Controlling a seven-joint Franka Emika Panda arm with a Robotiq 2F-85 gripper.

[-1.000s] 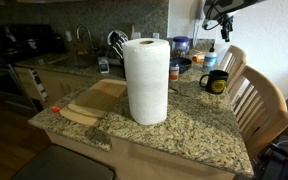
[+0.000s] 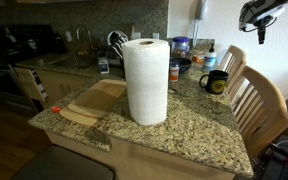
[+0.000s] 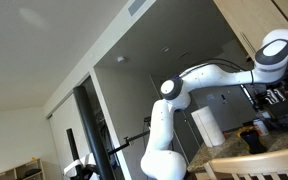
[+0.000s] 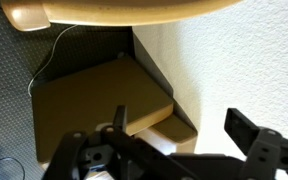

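My gripper is open in the wrist view, its two dark fingers well apart and nothing held between them. Below it are a brown cardboard box [image 4: 99,100] on the dark floor and a white wall. In exterior view 1 the gripper [image 2: 254,29] hangs high at the right edge, in front of the wall and above the chairs. On the granite counter stand a tall paper towel roll [image 2: 147,85] and a black mug [image 2: 215,82] with a yellow mark. A wooden cutting board [image 2: 98,97] lies at the counter's left.
Bottles and jars, including a blue-labelled bottle [image 2: 210,59], a pan [image 2: 183,65] and an orange-labelled jar [image 2: 173,71], crowd the counter's back. Wooden chairs [image 2: 261,103] line its right side. The front of the counter [image 2: 189,135] is clear.
The gripper has moved right in exterior view 1, away from above the counter's back end towards the right edge. The counter items have stayed put.
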